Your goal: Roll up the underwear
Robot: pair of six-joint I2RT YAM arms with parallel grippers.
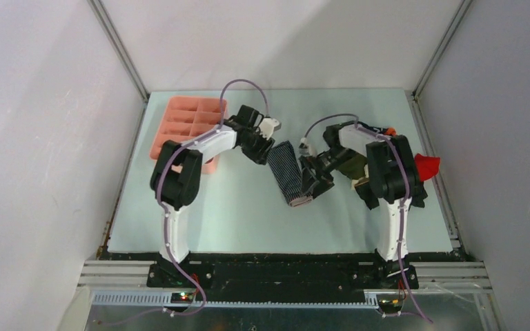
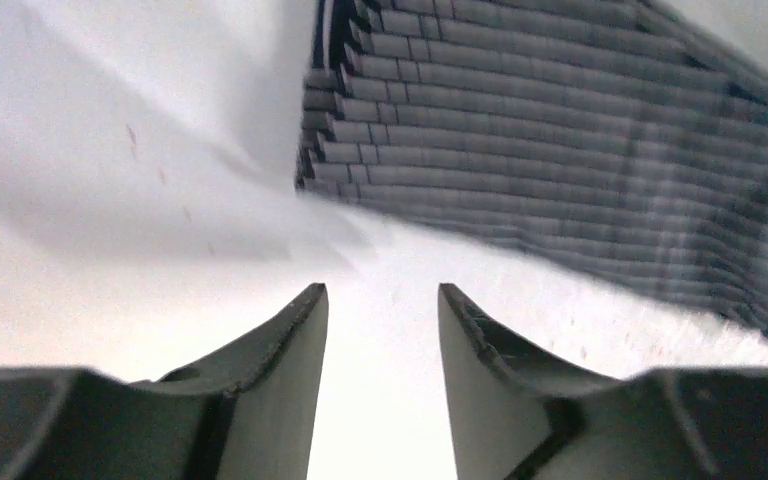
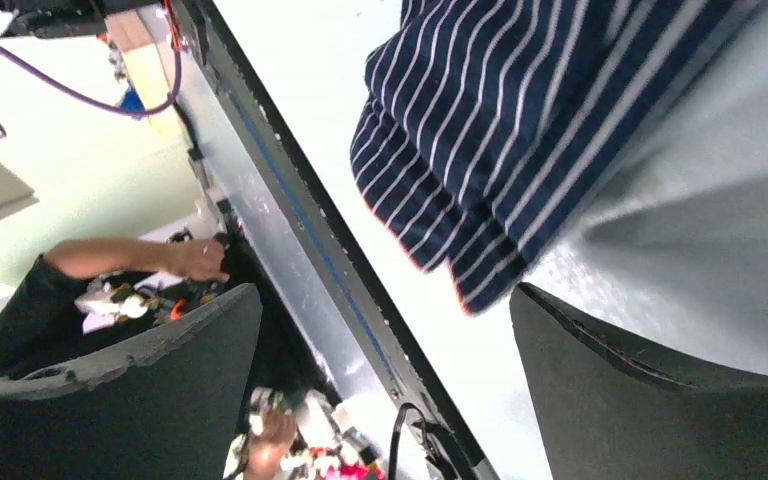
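Note:
The striped dark navy underwear (image 1: 286, 169) lies folded into a narrow strip near the middle of the table, slanting from upper left to lower right. Its orange-edged lower end (image 3: 400, 220) bends up, and the fabric looks bunched in the right wrist view. At the strip's upper left my left gripper is part open, its fingertips apart from the cloth's edge with only bare table between them. My right gripper stands open over the lower right end, and the cloth lies beyond its fingers.
The pink divided tray (image 1: 179, 124) stands at the back left, partly beneath my left arm. A heap of mixed clothes (image 1: 366, 179) with a red piece (image 1: 426, 167) fills the right side. The front of the table is bare.

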